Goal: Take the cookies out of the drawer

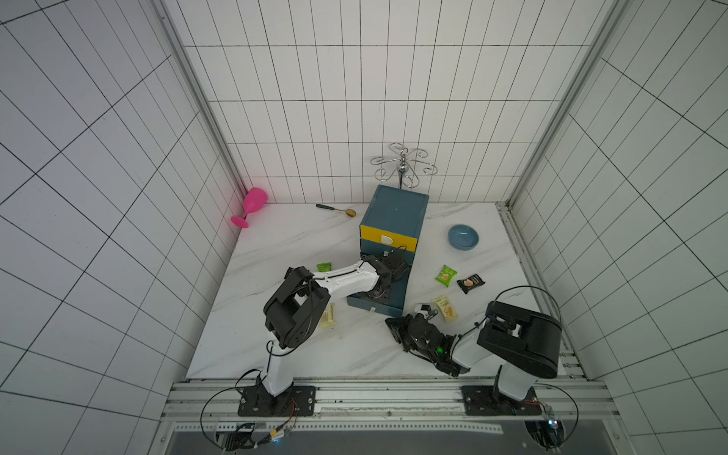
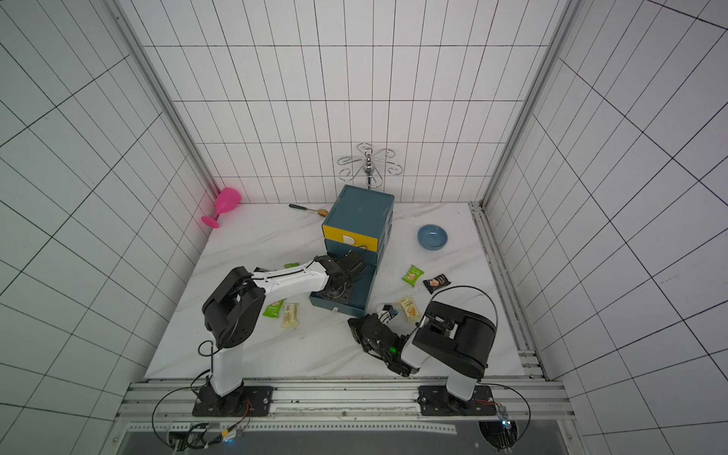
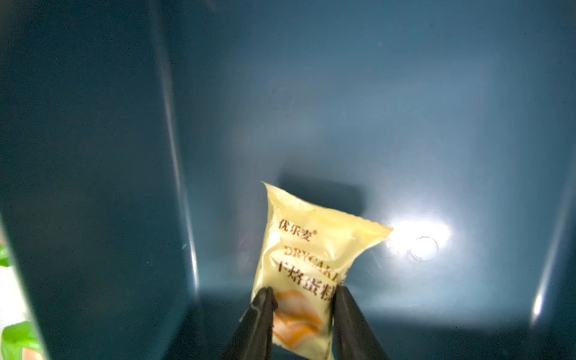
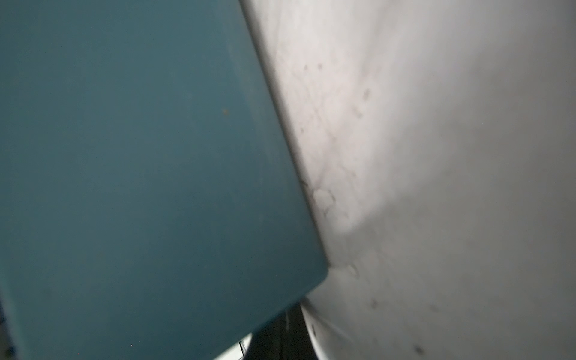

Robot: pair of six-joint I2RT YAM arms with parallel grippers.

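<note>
In the left wrist view, a pale yellow dry-cake packet (image 3: 306, 240) lies low in the blue drawer (image 3: 336, 126). My left gripper straddles its lower half, one dark finger at each side, fingers part open; whether both touch the wrapper is unclear. From above, the left arm hides the packet and much of the pulled-out drawer (image 1: 375, 306). My right gripper is shut, its tips partly covered by a blue panel's lower edge. In the top left view that gripper (image 1: 389, 321) sits just off the drawer's front right corner.
Right of the drawer lie a green packet (image 1: 446, 275), a black packet (image 1: 471, 283), a yellow packet (image 1: 446, 308) and a blue bowl (image 1: 462, 237). On the left are another yellow packet (image 2: 290, 315) and a green packet (image 2: 273, 308). The cabinet (image 1: 398, 208) stands behind.
</note>
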